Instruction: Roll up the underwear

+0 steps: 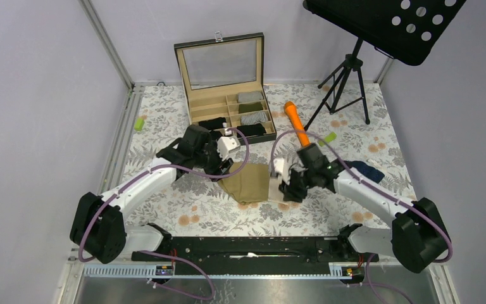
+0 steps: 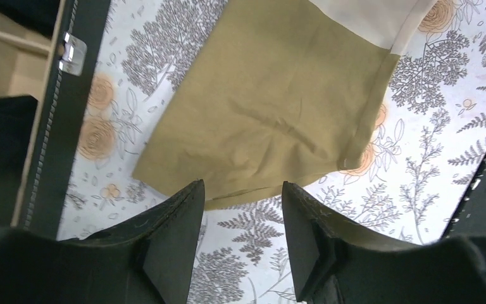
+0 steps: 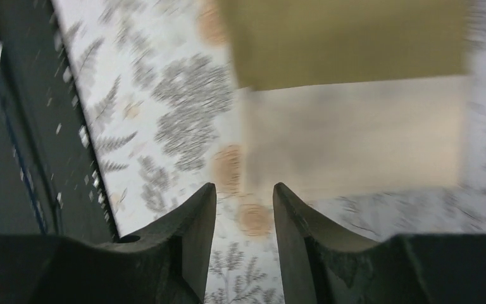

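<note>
The underwear, olive (image 1: 243,183) with a cream band (image 1: 275,188) at its right end, lies spread on the floral surface, its left edge slightly creased. My left gripper (image 1: 221,172) hangs open over its left end; in the left wrist view its fingertips (image 2: 190,193) are at the olive cloth's lower edge. My right gripper (image 1: 291,193) is open over the cream end's near side; the right wrist view is blurred, with the fingers (image 3: 190,221) just below the cream edge.
An organiser box (image 1: 199,95) holding folded garments stands behind. An orange object (image 1: 297,123), a black stand (image 1: 348,69) and dark blue cloth (image 1: 367,171) are at right. The front strip of surface is clear.
</note>
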